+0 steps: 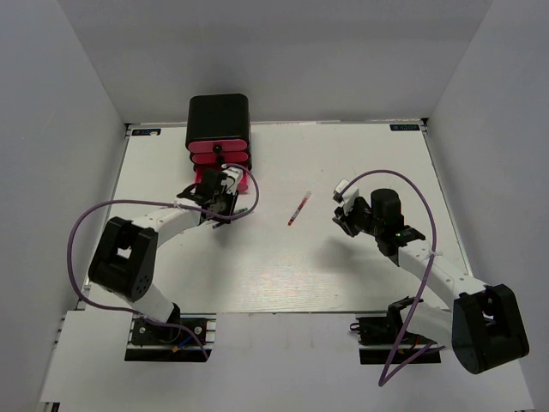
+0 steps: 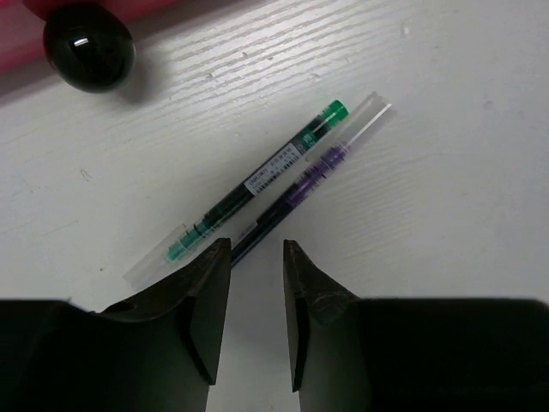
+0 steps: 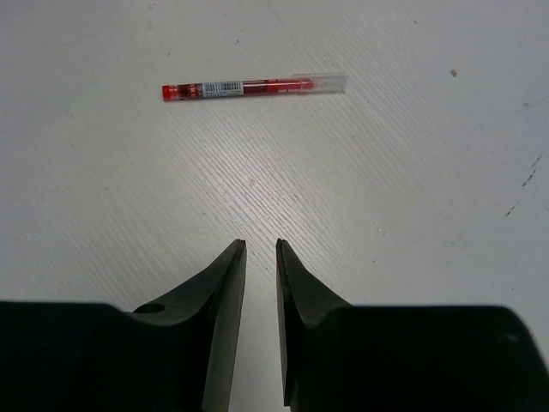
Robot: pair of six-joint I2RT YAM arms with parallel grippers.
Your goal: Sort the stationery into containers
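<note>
Two pens lie side by side on the white table in the left wrist view: one with green ends [image 2: 279,165] and one with a purple section [image 2: 313,178]. My left gripper stands open above their near ends, nothing between its fingers. A red pen [image 3: 249,88] lies apart from them at the table's middle, beyond the fingertips of my right gripper. That gripper is part open and empty, off to the pen's right in the top view. Behind the left arm is a black cabinet with pink drawers [image 1: 219,146]; its lowest drawer is pulled out.
A round black drawer knob [image 2: 88,46] juts out close to the two pens. Purple cables loop over both arms [image 1: 171,206]. Much of the table's right and front [image 1: 283,266] is bare.
</note>
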